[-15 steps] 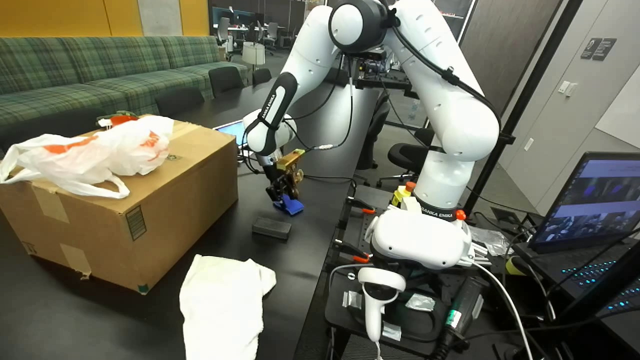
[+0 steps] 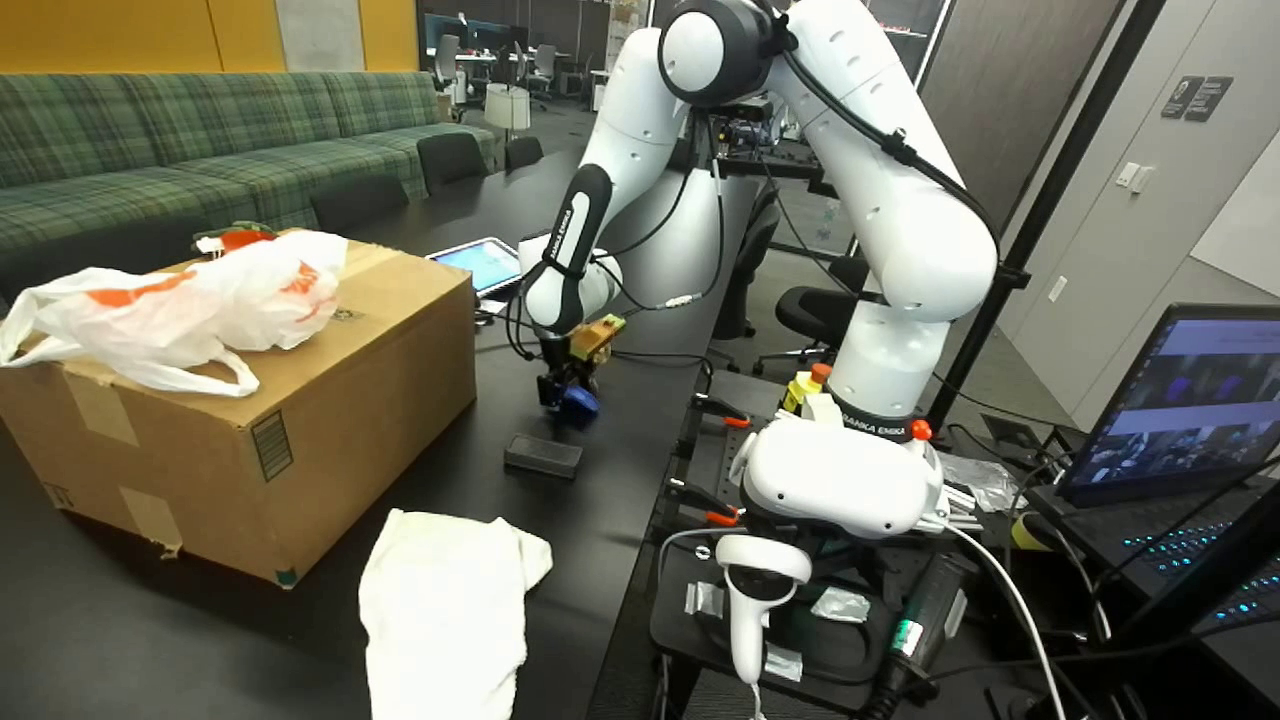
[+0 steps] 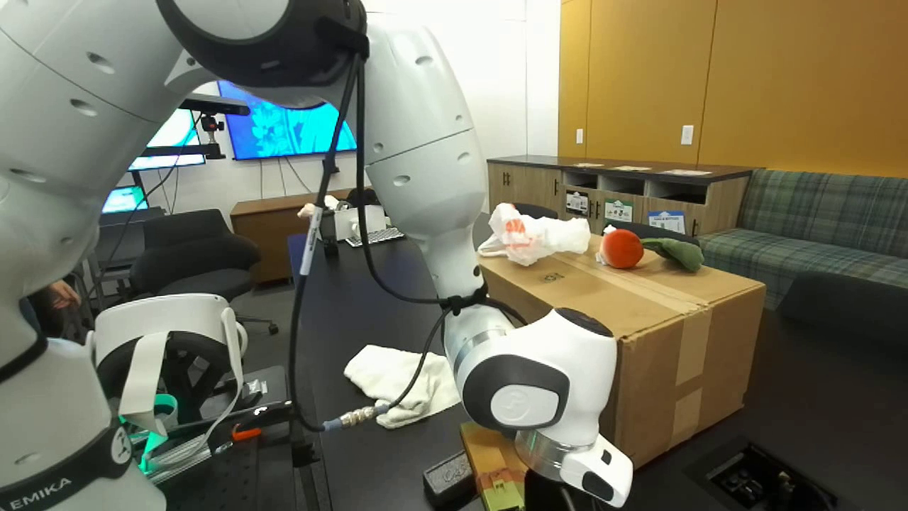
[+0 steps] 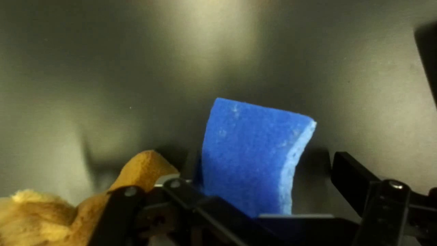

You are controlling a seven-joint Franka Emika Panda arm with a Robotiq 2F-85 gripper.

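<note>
A blue block with a pale, worn edge (image 4: 250, 160), possibly foam, shows in the wrist view between the fingers of my gripper. The fingers stand open, with a clear gap between the block and the right finger; the left finger is close beside the block, and I cannot tell whether it touches. In exterior view 1 the gripper (image 2: 564, 390) points down at the table, with the blue block (image 2: 578, 402) at its tips. Exterior view 2 hides the block and fingertips.
A dark oblong block (image 2: 542, 456) lies in front of the gripper, then a white cloth (image 2: 450, 612). A large cardboard box (image 2: 360, 408) stands to the left, bearing a plastic bag (image 2: 216, 306). Something brown and fuzzy (image 4: 45, 217) shows beside the left finger.
The arm's wrist has swung right in exterior view 1, and the gripper, tilted before, is nearer upright. The blue block appears slightly shifted and turned.
</note>
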